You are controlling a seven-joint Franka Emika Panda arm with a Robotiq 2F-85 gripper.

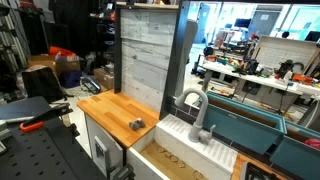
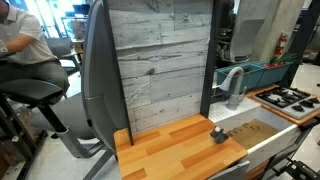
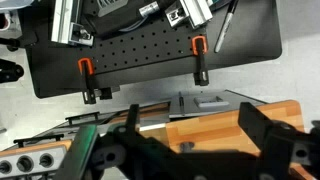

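In the wrist view my gripper is open, its dark fingers wide apart with nothing seen between them. Beneath it lie a wooden surface and a row of round stove knobs. A small grey metallic object rests on the wooden countertop of a play kitchen; exterior view 2 shows the same object near the counter's right edge. To its right stands a grey curved faucet. An open drawer with a wooden bottom lies in front of the faucet.
A black platform with red-orange clamps and tools lies across the upper wrist view. The stove top is beyond the drawer. A tall wood-patterned panel backs the counter, and blue bins stand behind. Much of the countertop is bare.
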